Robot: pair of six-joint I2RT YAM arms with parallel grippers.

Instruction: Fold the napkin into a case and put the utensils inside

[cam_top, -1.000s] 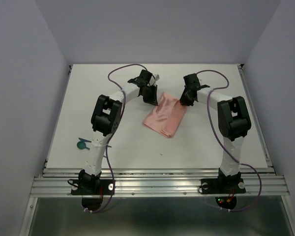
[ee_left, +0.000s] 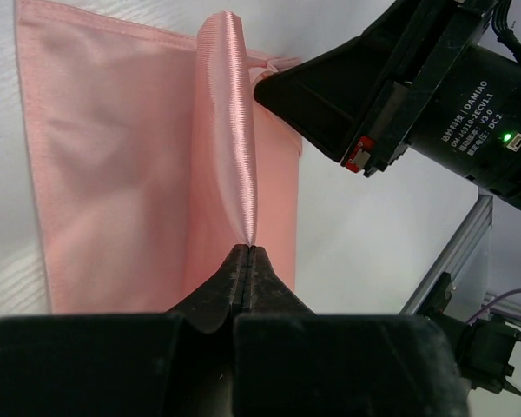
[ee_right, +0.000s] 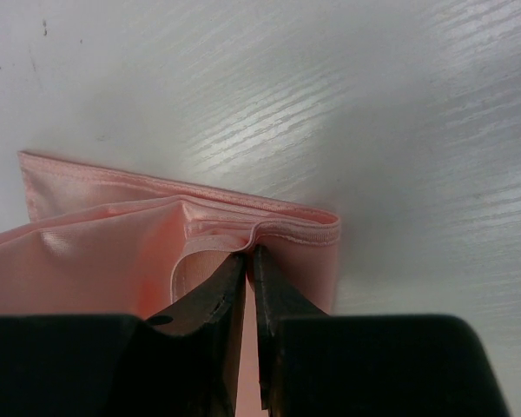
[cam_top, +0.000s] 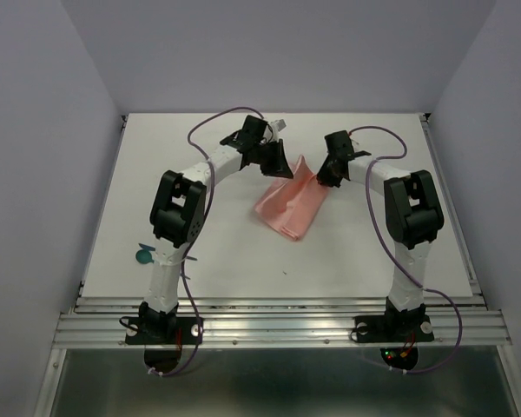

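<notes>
The pink napkin (cam_top: 291, 208) lies partly folded at mid table. My left gripper (cam_top: 286, 171) is shut on a raised fold of the napkin (ee_left: 221, 130), which stands up in a strip from the fingertips. My right gripper (cam_top: 327, 180) is shut on the gathered hem at the napkin's right corner (ee_right: 291, 226). In the top view, teal utensils (cam_top: 144, 256) lie at the left of the table, partly behind the left arm.
The white table (cam_top: 373, 269) is clear in front of and behind the napkin. The left wrist view shows the right arm's gripper body close beside the fold.
My left gripper has risen and moved slightly toward the back right, pulling the napkin's fold up with it. My right gripper has stayed about where it was.
</notes>
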